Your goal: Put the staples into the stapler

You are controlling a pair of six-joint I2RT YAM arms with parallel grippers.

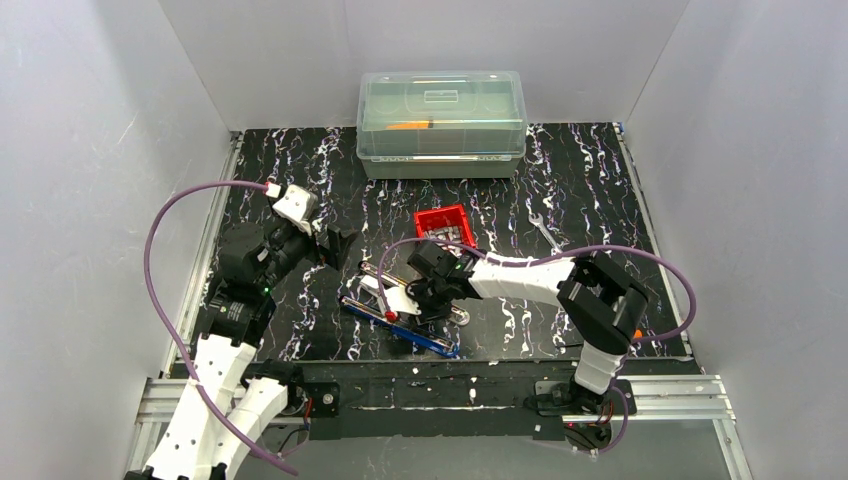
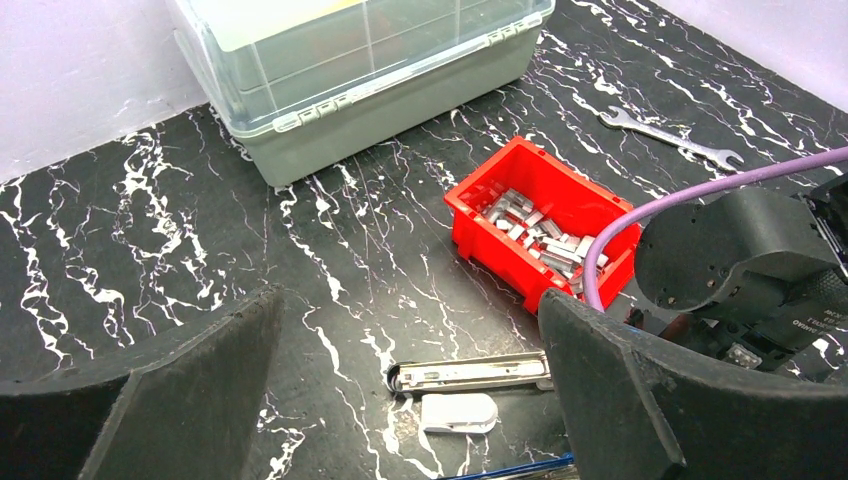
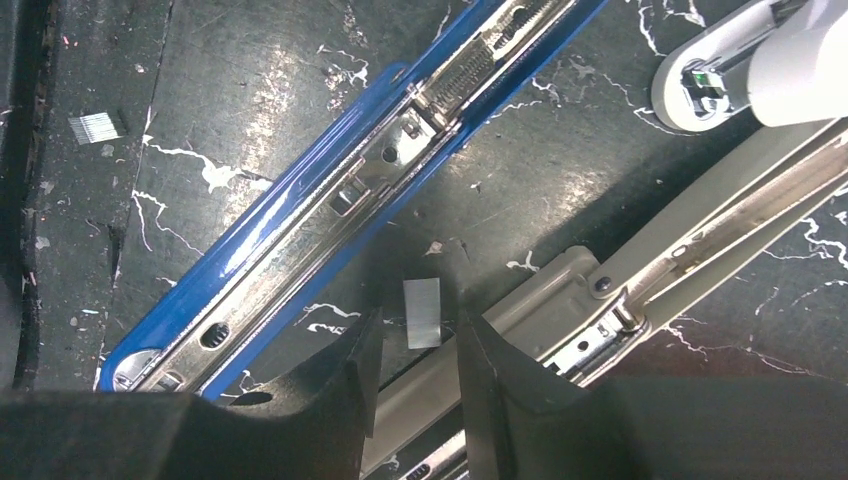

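In the right wrist view a small silver staple strip (image 3: 422, 300) lies on the dark table between two staplers. One is the blue stapler (image 3: 290, 215), opened out with its metal magazine showing; the other is the beige stapler (image 3: 545, 295), also opened. My right gripper points down at the strip, part open, its fingertips either side of the strip's near end in this view. Whether they touch it, I cannot tell. High at the left, my left gripper stands open and empty. A red bin (image 2: 490, 240) holds many loose staple strips.
A white staple remover (image 2: 458, 412) lies beside the staplers. Behind stand a lidded grey-green toolbox (image 1: 440, 165) and, to the right, a wrench (image 1: 545, 232). Another staple piece (image 3: 95, 128) rests near the table's front edge. The back left of the table is clear.
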